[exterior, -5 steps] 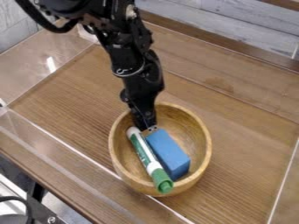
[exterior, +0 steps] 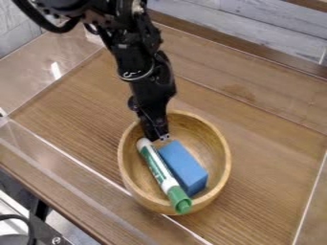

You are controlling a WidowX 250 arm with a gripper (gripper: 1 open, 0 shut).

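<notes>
My black gripper (exterior: 149, 120) points down from the top into the rear left of a wooden bowl (exterior: 217, 182). In the bowl lie a white tube with a green end (exterior: 174, 191) and, to its right, a blue block (exterior: 183, 164). The fingertips are at the upper end of the tube; I cannot see clearly what is between them.
The wooden table (exterior: 255, 115) is clear to the right and left of the bowl. A white wall runs along the back. Dark cables (exterior: 26, 230) lie at the lower left.
My gripper and arm have shifted slightly to the left. The bowl's contents look almost unchanged.
</notes>
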